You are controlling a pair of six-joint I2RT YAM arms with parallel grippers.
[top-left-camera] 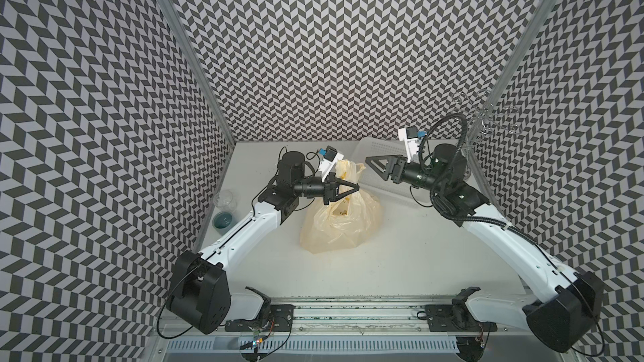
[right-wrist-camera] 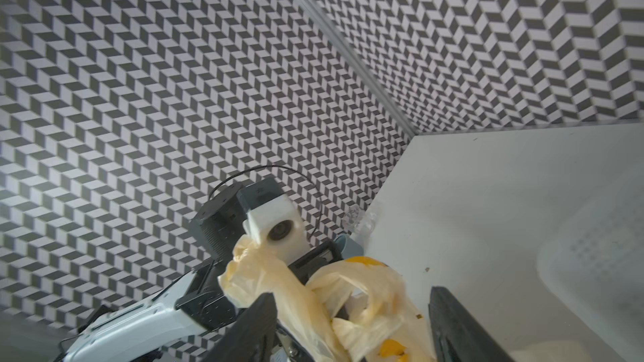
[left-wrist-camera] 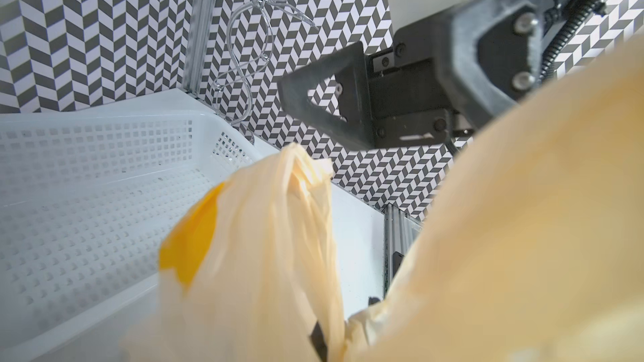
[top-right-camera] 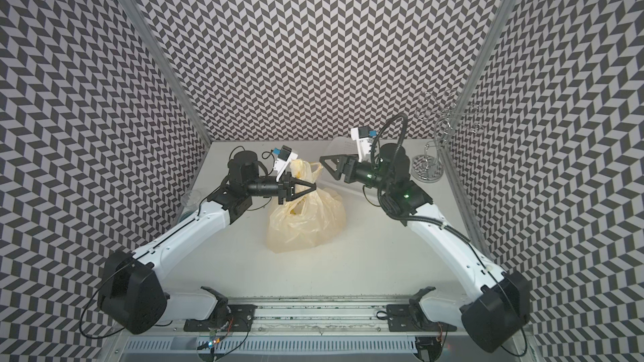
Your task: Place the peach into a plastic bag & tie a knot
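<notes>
The thin yellowish plastic bag (top-left-camera: 345, 228) stands in the middle of the table, its handles drawn up toward my left gripper (top-left-camera: 355, 188). In the left wrist view, gathered bag plastic (left-wrist-camera: 295, 228) hides that gripper's fingers, so how it stands on the bag cannot be made out. My right gripper is open, apart from the bag and to its right; a twisted bag handle (right-wrist-camera: 369, 295) appears beyond and between its fingers in the right wrist view. An orange-yellow patch (left-wrist-camera: 191, 238) shows on the bag. No peach can be made out.
A white perforated basket (left-wrist-camera: 80, 228) lies behind the bag. At the left edge of the table stands a blue-green cup (top-left-camera: 222, 221) near a clear glass (top-left-camera: 225, 199). A wire stand (top-right-camera: 427, 167) is at the back right. The table's front is clear.
</notes>
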